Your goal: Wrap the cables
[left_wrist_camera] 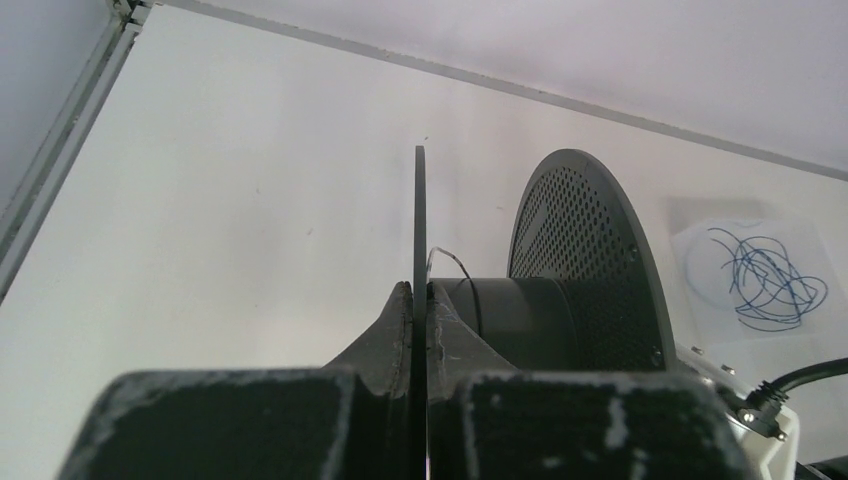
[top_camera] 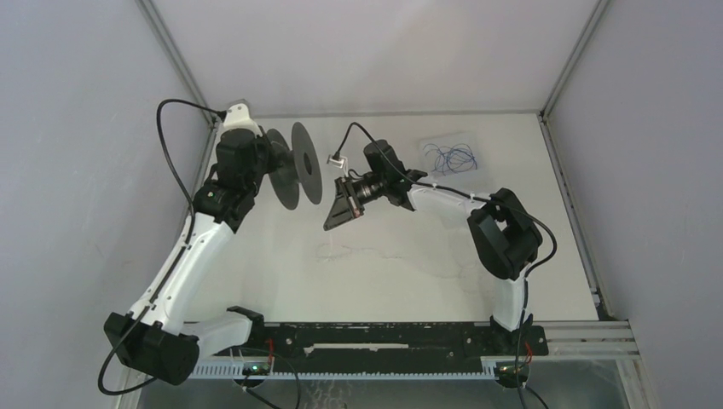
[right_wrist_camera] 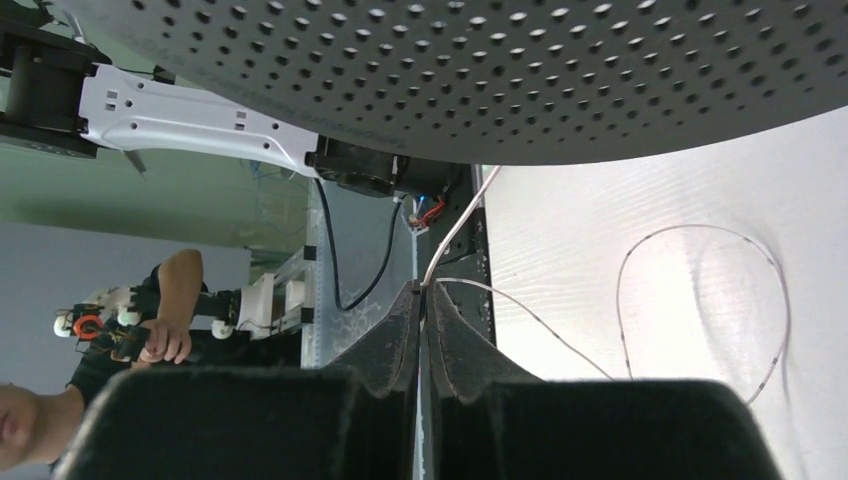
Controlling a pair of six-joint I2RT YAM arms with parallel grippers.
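A dark grey spool (top_camera: 307,164) with two round perforated flanges is held in the air by my left gripper. Its fingers are shut on the near flange (left_wrist_camera: 420,215), seen edge-on. A thin cable (left_wrist_camera: 448,252) passes over the spool's core. In the right wrist view, a pale cable (right_wrist_camera: 465,218) runs from behind the spool flange (right_wrist_camera: 560,100) down to my right gripper, which is shut on it. Beyond the fingertips the cable (right_wrist_camera: 530,312) trails away loosely. From above, the right gripper (top_camera: 330,225) is just right of and below the spool.
A bundle of blue cable (top_camera: 452,158) lies in a clear tray at the back right. Loose cable (right_wrist_camera: 785,310) curls over the white table. Front and centre of the table (top_camera: 384,281) are otherwise clear, with walls on the sides and back.
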